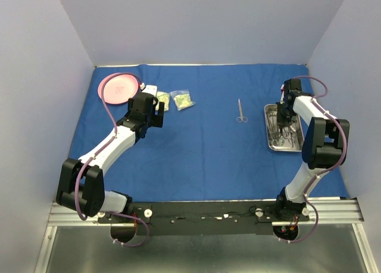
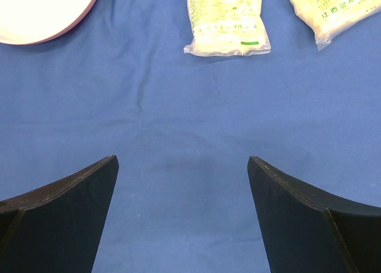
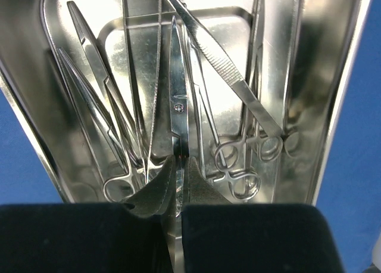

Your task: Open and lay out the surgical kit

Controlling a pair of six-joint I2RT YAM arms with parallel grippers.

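Observation:
A metal tray (image 1: pixel 267 133) of surgical instruments lies at the right of the blue cloth. In the right wrist view my right gripper is shut on a pair of scissors (image 3: pixel 178 100), gripping them below the pivot with blades pointing away; their handles are mostly hidden by the gripper. Ridged tweezers (image 3: pixel 221 60) slant across the tray on the right. Several clamps and scissors, such as a clamp (image 3: pixel 89 44) on the left, lie around. One instrument (image 1: pixel 241 111) with ring handles rests alone on the cloth. My left gripper stands open above bare cloth.
Two bags of pale green contents, one bag (image 1: pixel 182 99) more to the right, lie near the left arm. A pink round plate sits at the back left. The middle of the cloth (image 1: pixel 202 148) is clear.

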